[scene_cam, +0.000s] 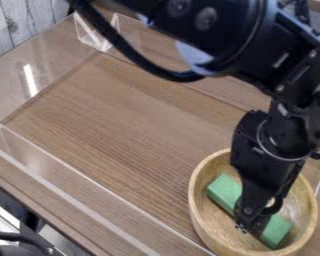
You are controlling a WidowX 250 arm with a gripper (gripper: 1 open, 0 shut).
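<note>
The black gripper (pixel 256 203) reaches down into a round wooden bowl (pixel 203 205) at the lower right. A green block (pixel 224 192) lies slanted in the bowl, partly hidden behind the gripper's fingers, which are over it. I cannot tell whether they grip it.
A wooden table (pixel 103 140) fills most of the view, clear to the left of the bowl. Clear plastic pieces stand along its left and back edges. Dark cables and a metal frame are at the lower left.
</note>
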